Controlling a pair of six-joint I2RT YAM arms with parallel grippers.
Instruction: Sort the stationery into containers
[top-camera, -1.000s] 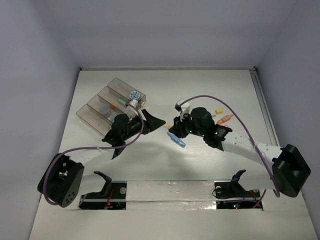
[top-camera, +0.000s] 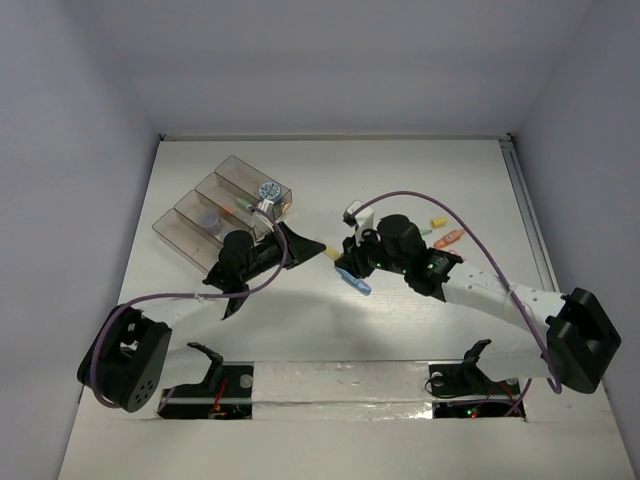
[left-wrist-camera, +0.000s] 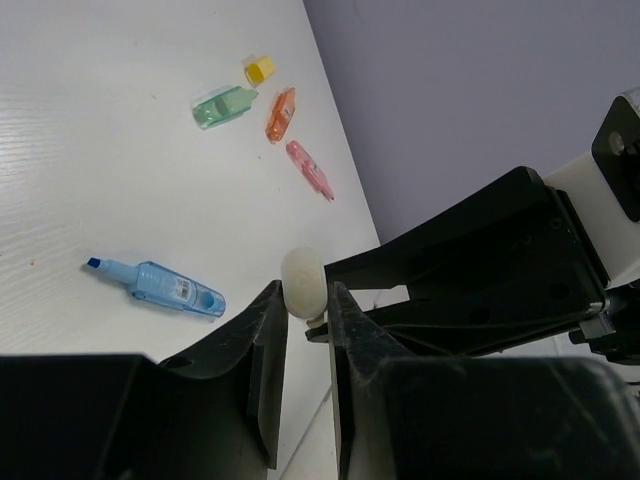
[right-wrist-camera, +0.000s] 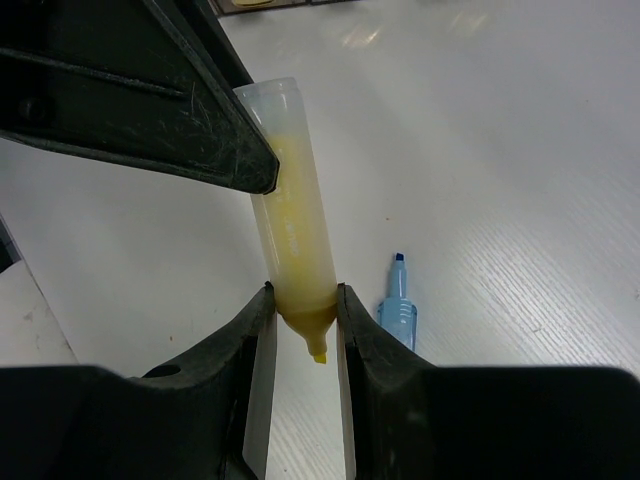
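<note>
A yellow marker hangs between my two grippers at the middle of the table. My left gripper is shut on one end of it, and my right gripper is shut on the other. A blue marker lies on the table below them. To the right lie a green marker, an orange marker, a pink marker and a small yellow piece.
A clear divided organizer stands at the back left, holding several items, partly hidden by the left arm. The back middle and front middle of the table are clear.
My right gripper has moved slightly left, bringing the yellow marker to my left gripper. The left arm is nearly still.
</note>
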